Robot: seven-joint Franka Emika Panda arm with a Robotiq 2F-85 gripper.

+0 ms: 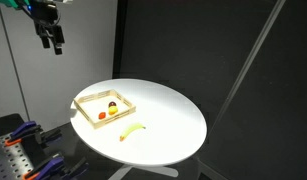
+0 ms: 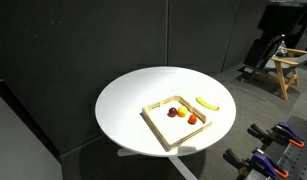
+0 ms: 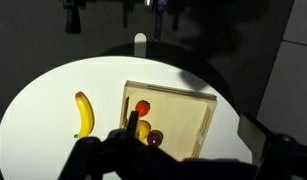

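My gripper hangs high at the left in exterior view 1, well above the table and clear of everything on it. Its fingers stand apart with nothing held, and the wrist view shows the dark fingers spread over the scene below. A shallow wooden tray rests on the round white table. Inside it lie a red fruit, a yellow-orange fruit and a dark reddish-brown fruit, close together. Outside the tray, a yellow banana lies on the tabletop.
Much of the white tabletop is bare around the tray and banana. A wooden-framed chair stands on the floor behind the arm's side in exterior view 2. Dark walls and floor surround the table.
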